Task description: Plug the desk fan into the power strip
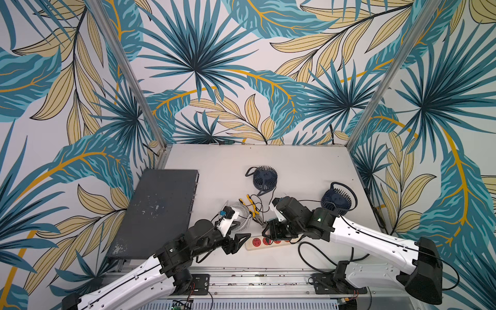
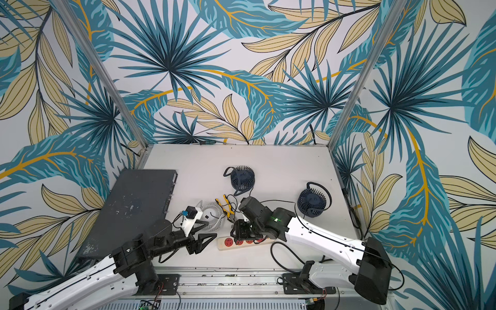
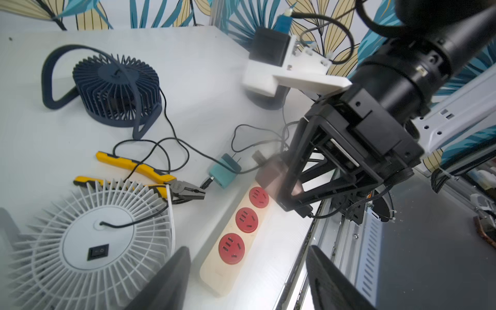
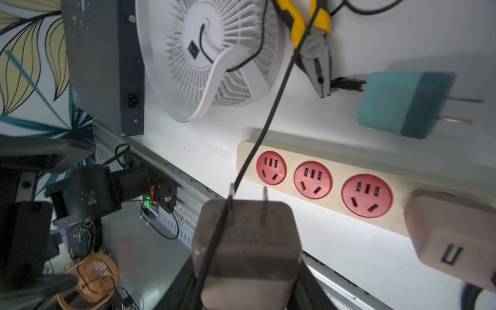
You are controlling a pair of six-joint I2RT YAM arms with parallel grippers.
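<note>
My right gripper is shut on a pinkish plug adapter (image 4: 248, 237), its two prongs pointing away from the fingers. In the left wrist view this blurred adapter (image 3: 276, 178) is above the far end of the cream power strip (image 3: 214, 268). A dark cable (image 3: 206, 156) runs from the back blue fan (image 3: 118, 90) towards it. Red sockets (image 4: 366, 195) on the strip show empty in the right wrist view; another pink adapter (image 4: 449, 240) sits at its right end. Left of the strip, my left gripper stands open, nothing between its fingers.
A white fan (image 3: 98, 237) and yellow pliers (image 3: 139, 170) lie behind the strip's left part. A teal adapter (image 4: 405, 103) lies loose behind the strip. Another dark fan (image 1: 336, 200) stands at the right, a dark box (image 1: 155, 211) at the left. The back table is clear except for the blue fan.
</note>
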